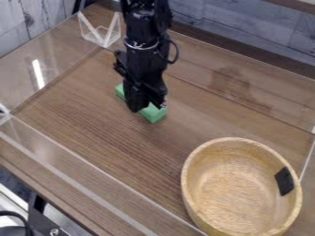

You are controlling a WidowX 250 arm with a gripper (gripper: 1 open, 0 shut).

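Observation:
My black gripper (142,92) reaches down from the top centre over a green object (153,112) on the wooden table (87,138). The object pokes out on both sides behind the gripper, which hides its middle. The fingers are dark and small in the view; they look shut, and I cannot see clearly whether anything is between them.
A large pale round wooden bowl (240,189) with a dark patch on its inside stands at the lower right. Clear plastic pieces are at the upper left and left edge. The table is bare to the left and right of the gripper.

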